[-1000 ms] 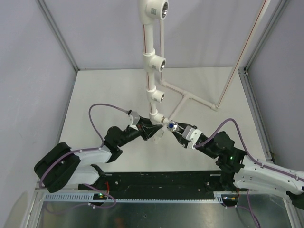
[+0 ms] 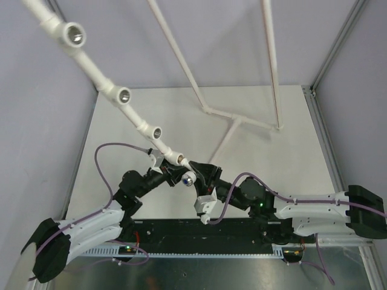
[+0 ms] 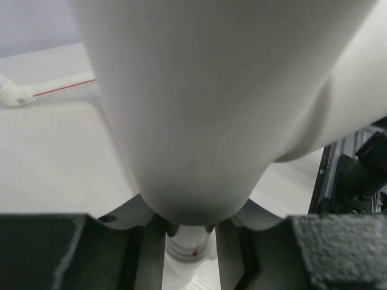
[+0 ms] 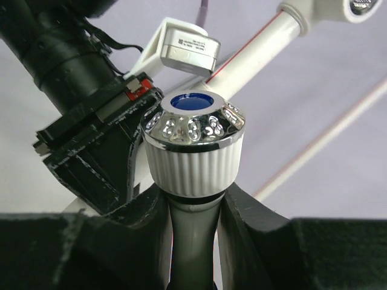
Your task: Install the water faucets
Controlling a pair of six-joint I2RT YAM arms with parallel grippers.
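A long white pipe assembly with several side fittings leans toward the upper left in the top view. My left gripper is shut on its lower end; in the left wrist view a large blurred fitting fills the space above the fingertips. My right gripper is shut on the narrow neck of a faucet with ribbed white collar, chrome head and blue centre. In the top view the faucet sits at the pipe's lower end, beside my left gripper; whether it is seated in a fitting cannot be told.
A second white pipe frame lies and rises at the back right of the white board. Walls stand on both sides. The board's left and right parts are bare; a dark edge strip runs along the front.
The pipe assembly has swung from upright to leaning left, its top moving left. Both grippers have shifted left and the right one lower in the top view, still at the pipe's lower end.
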